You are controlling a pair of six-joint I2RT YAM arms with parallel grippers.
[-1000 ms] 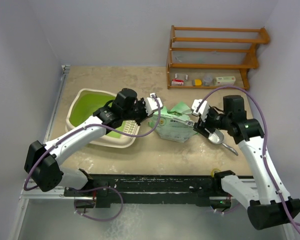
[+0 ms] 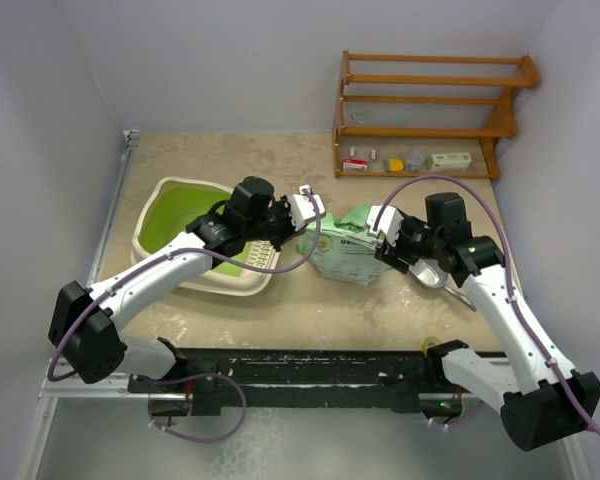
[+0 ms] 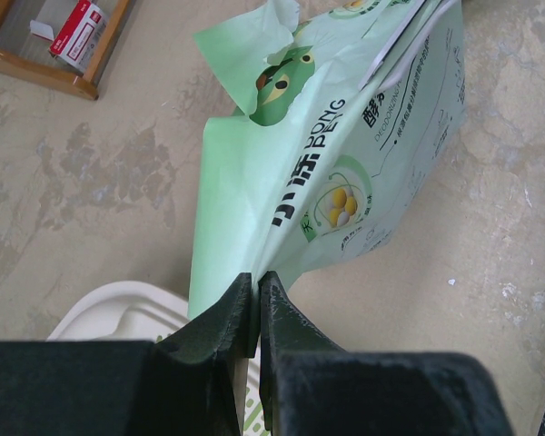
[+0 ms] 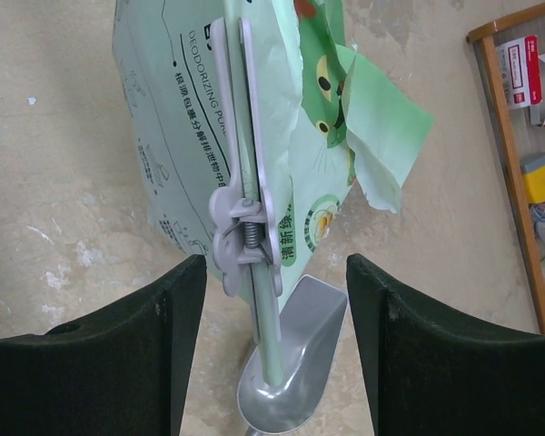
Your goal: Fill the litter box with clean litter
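Note:
The mint-green litter bag (image 2: 340, 255) stands mid-table, its folded top edge clamped by a lilac sealing clip (image 4: 250, 232). My left gripper is shut on a corner of that top edge. My right gripper is part open, its fingers either side of the clip's latch end, apparently not closed on it. The litter box (image 2: 190, 205), green inside with a pale rim, sits at the left, partly under the left arm. A metal scoop (image 4: 304, 363) lies on the table beside the bag, below the clip.
A wooden shelf (image 2: 430, 76) with small boxes stands at the back right. A small yellow ring lies near the front edge at right. The front middle of the table is bare.
My right gripper and arm have moved a little leftward, toward the bag and along its clip. The left arm and the bag look unchanged.

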